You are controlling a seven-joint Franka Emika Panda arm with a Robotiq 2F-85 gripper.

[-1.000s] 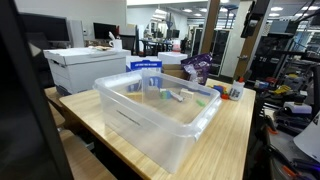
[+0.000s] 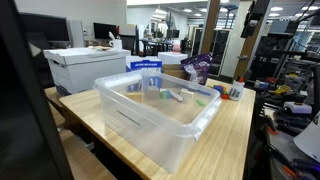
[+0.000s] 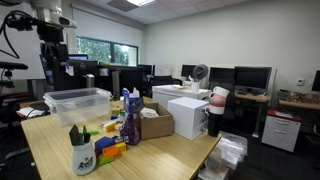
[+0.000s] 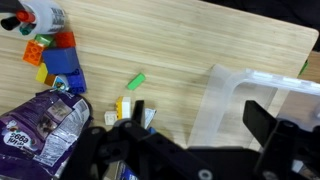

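Note:
My gripper is open high above the table, its dark fingers wide apart with no object held between them. Exterior view 2 has the gripper [image 3: 54,52] up at the left, higher than the clear plastic bin [image 3: 78,97]. In exterior view 1 the bin [image 2: 150,120] stands on the wooden table, and looks empty through its walls. Looking down, the wrist view has the bin's edge [image 4: 212,105] at the right. A small green piece [image 4: 136,81], a white and yellow piece [image 4: 123,107] and a purple bag [image 4: 42,132] lie left of it.
A white cup of markers [image 3: 83,155] stands near blue, orange and yellow blocks [image 3: 110,151]. Behind these are a cardboard box [image 3: 156,122] and a large white box [image 3: 188,116]. Bare tabletop [image 2: 207,153] lies in front of the bin.

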